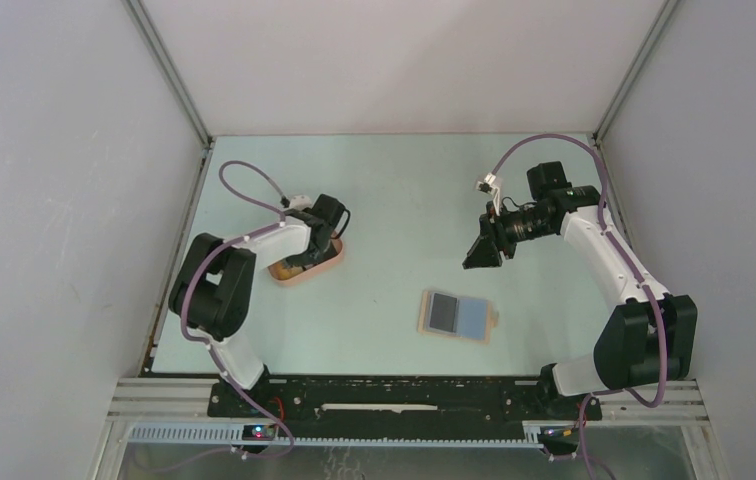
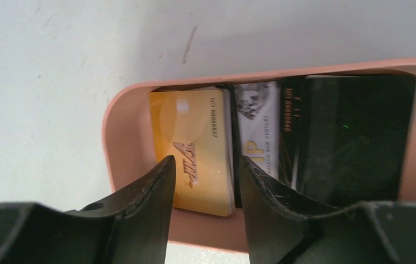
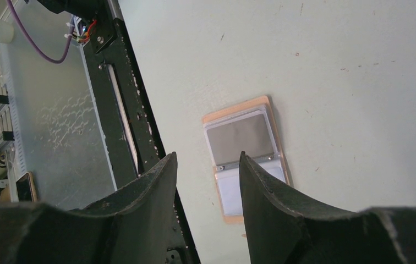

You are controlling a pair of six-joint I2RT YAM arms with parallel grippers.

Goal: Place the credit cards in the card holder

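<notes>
A pink oval box [image 1: 294, 276] at the table's left holds several cards: a gold card [image 2: 189, 148], a silver card [image 2: 258, 124] and black cards [image 2: 354, 132]. My left gripper is over this box, part open, its fingertips at the gold card's right half, nothing visibly held. The card holder [image 1: 457, 315], a flat tan piece with grey and pale blue panels, lies at the front right. My right gripper hangs above and behind it, fingers apart with nothing between them.
The middle and back of the white table [image 1: 404, 200] are clear. A black rail [image 1: 424, 390] runs along the front edge.
</notes>
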